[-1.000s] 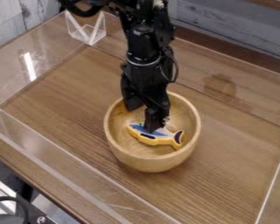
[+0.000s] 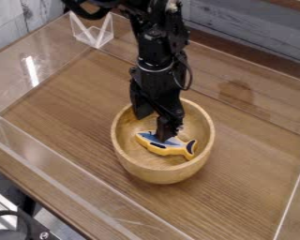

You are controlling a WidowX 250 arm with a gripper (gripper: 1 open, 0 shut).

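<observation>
A round wooden bowl point(image 2: 163, 166) sits in the middle of the table. Inside it lies a yellow-edged, fish-shaped toy point(image 2: 178, 150) with blue and dark markings. My black gripper point(image 2: 152, 120) reaches down from the top into the back of the bowl, above this toy. It is open, with its fingertips dark and hard to make out against the bowl's shaded interior.
A clear plastic container point(image 2: 93, 28) stands at the back left. Black cables point(image 2: 18, 221) lie beyond the table's lower left edge. The wooden table point(image 2: 247, 141) is clear on both sides of the bowl.
The gripper has shifted very slightly within the area over the bowl; the bowl and its contents look the same.
</observation>
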